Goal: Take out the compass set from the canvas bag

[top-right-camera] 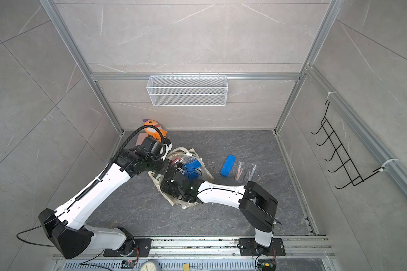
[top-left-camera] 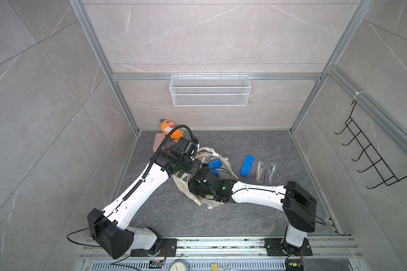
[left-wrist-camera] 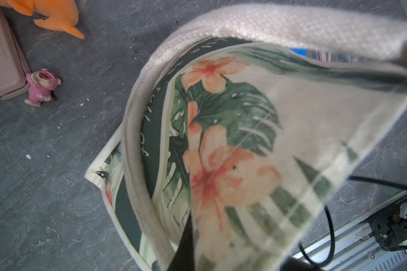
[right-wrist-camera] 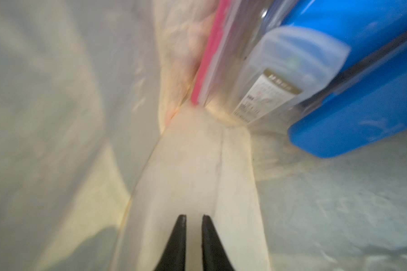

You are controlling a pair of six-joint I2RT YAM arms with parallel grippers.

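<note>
The floral canvas bag (left-wrist-camera: 230,113) lies in the middle of the floor, both grippers over it. My left gripper (top-left-camera: 194,167) is at its left rim, its tips mostly hidden under folded fabric in the left wrist view; how far they are apart is unclear. My right gripper points down inside the bag at bare lining, fingertips slightly apart with nothing visible between them. Above them in that view are blue cases (right-wrist-camera: 352,103), a clear plastic pouch (right-wrist-camera: 275,76) with a label and a pink-edged item (right-wrist-camera: 208,63). I cannot tell which is the compass set.
A blue case (top-left-camera: 247,165) and two clear packs (top-left-camera: 260,171) lie right of the bag. An orange plush toy (top-left-camera: 169,128), a pink box (left-wrist-camera: 2,54) and a pink bear (left-wrist-camera: 41,85) are back left. A white wire basket (top-left-camera: 209,90) hangs behind.
</note>
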